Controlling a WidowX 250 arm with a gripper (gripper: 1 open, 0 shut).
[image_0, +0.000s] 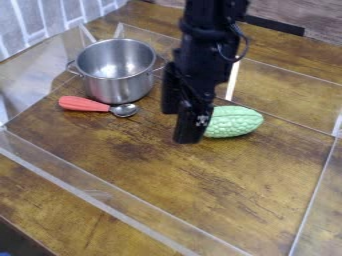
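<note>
The black gripper (187, 120) hangs over the wooden table, just left of a pale green bumpy bitter melon (235, 121) and partly in front of it. The gripper is open, as far as its dark fingers show; whether it touches the melon cannot be told. A steel pot (114, 72) stands at the back left, with a red-handled spoon (84, 103) lying in front of it.
A clear plastic tray wall runs along the left and front of the wooden table (160, 190). The front and right of the surface are clear.
</note>
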